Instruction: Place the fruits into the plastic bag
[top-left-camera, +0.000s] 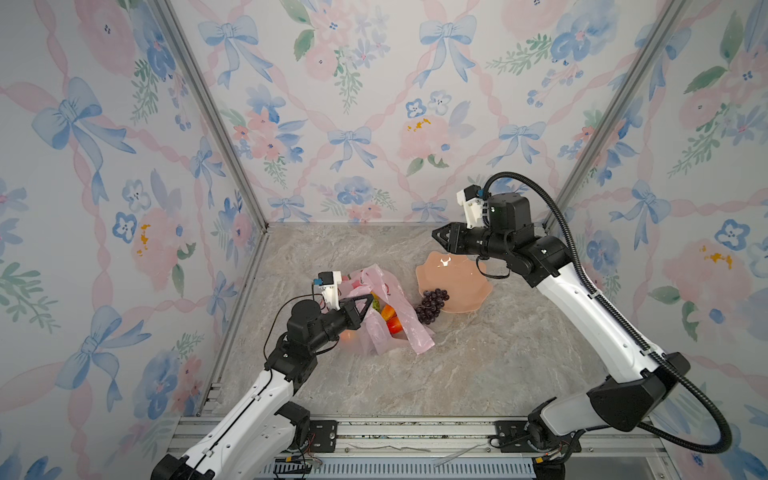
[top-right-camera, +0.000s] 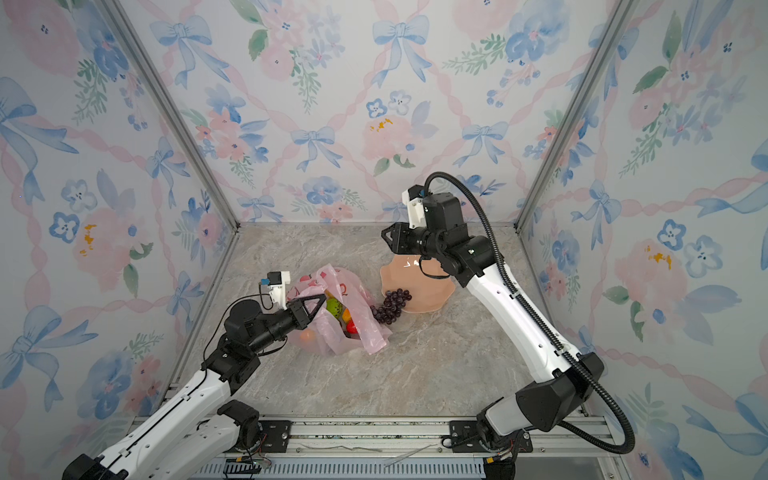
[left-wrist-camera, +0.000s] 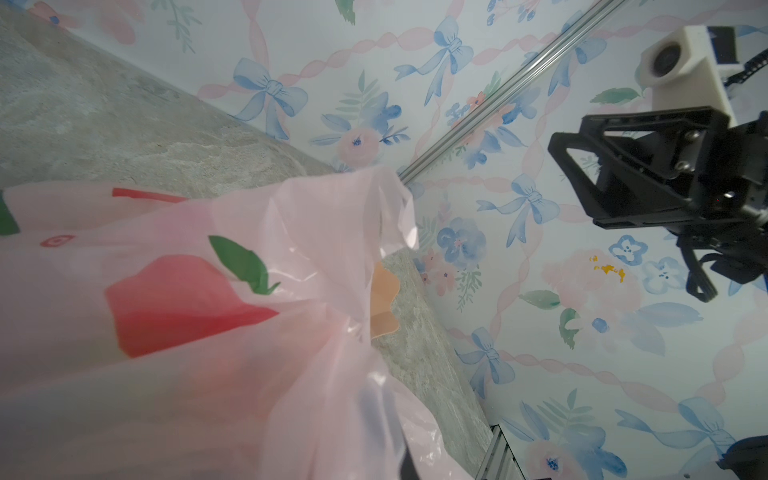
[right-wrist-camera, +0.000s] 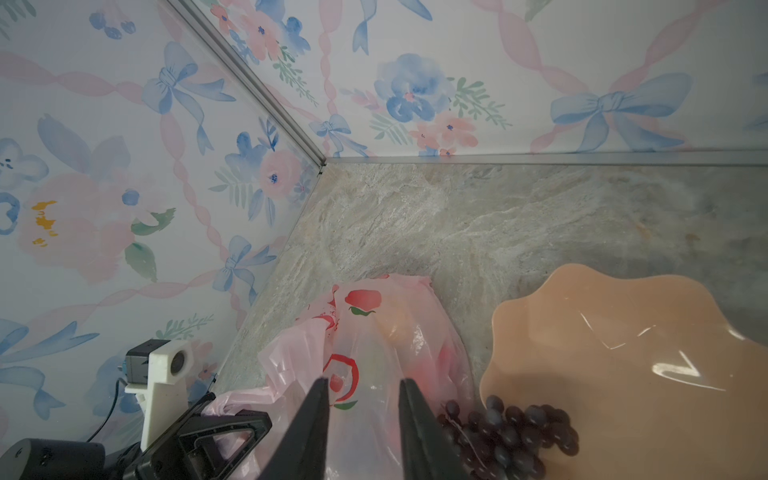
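The pink plastic bag (top-left-camera: 416, 332) lies on the table with orange-red and green fruit (top-left-camera: 390, 317) inside. My left gripper (top-left-camera: 360, 304) is at its upper left edge, apparently shut on the plastic, which fills much of the left wrist view. Dark grapes (top-left-camera: 431, 306) lie between the bag's right side and the peach plate (top-left-camera: 468, 280), partly on the plate, outside the bag opening. My right gripper (top-left-camera: 442, 236) hangs raised above the plate and grapes, open and empty; its fingers show at the bottom of the right wrist view.
The marble table (top-left-camera: 512, 352) is clear at the front, back and right. Floral walls (top-left-camera: 352, 112) enclose the back and sides, and a metal rail (top-left-camera: 400, 432) runs along the front edge.
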